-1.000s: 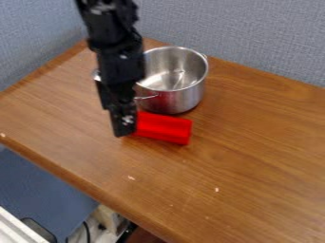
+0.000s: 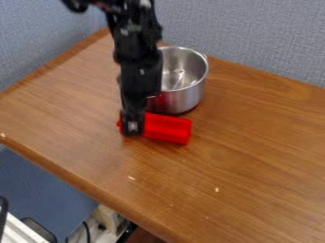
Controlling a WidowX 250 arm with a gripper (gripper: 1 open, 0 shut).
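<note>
My black gripper [image 2: 132, 121] reaches down from the top of the view, its fingers at the left end of a red cylinder [image 2: 168, 128] lying on the wooden table. It is open, and the cylinder's left end is partly hidden behind it. A steel pot [image 2: 187, 84] stands just behind the cylinder, partly covered by my arm.
The wooden table [image 2: 241, 180] is clear to the right and front, and on the left. Its edge runs diagonally at lower left, with some white and black items and cables below. Grey walls stand behind.
My gripper has moved a little to the right, at the cylinder's left end. The cylinder and pot look to be in the same places.
</note>
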